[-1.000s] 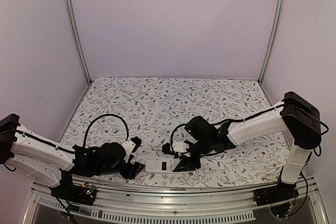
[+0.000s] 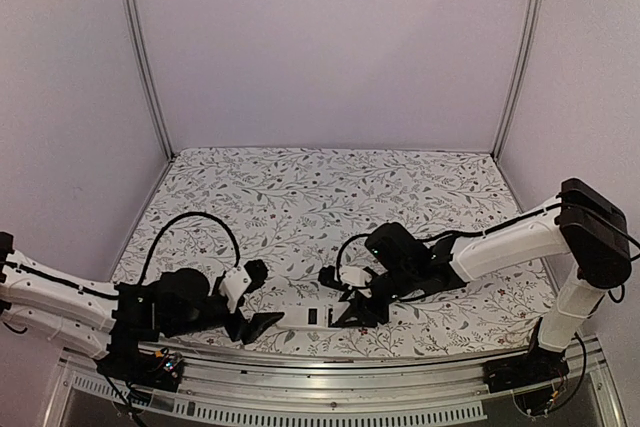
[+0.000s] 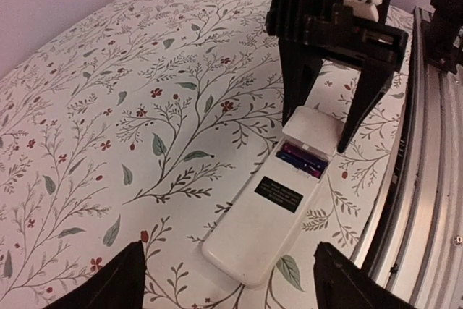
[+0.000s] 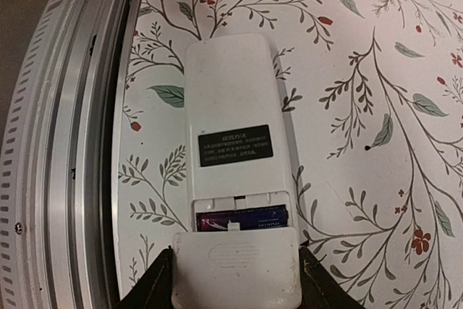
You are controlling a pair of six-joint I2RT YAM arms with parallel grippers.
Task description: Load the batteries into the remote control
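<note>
The white remote control [image 4: 230, 106] lies back side up on the table, its dark label facing up. Purple-blue batteries sit in its compartment, partly covered in the right wrist view. My right gripper [image 2: 352, 319] is shut on the white battery cover [image 4: 236, 269], a finger at each side. That cover is at the compartment end and overlaps part of the opening; whether it rests on the remote I cannot tell. Beside the remote's other end, my left gripper [image 2: 264, 327] is part open, its fingers [image 3: 116, 280] apart with nothing between them.
A metal rail [image 2: 330, 372] runs along the table's front edge, close to the remote. Behind the arms the flower-patterned table [image 2: 330, 197] is clear. Pale walls enclose the back and sides.
The left gripper has shifted slightly toward the remote. The remote has hardly moved.
</note>
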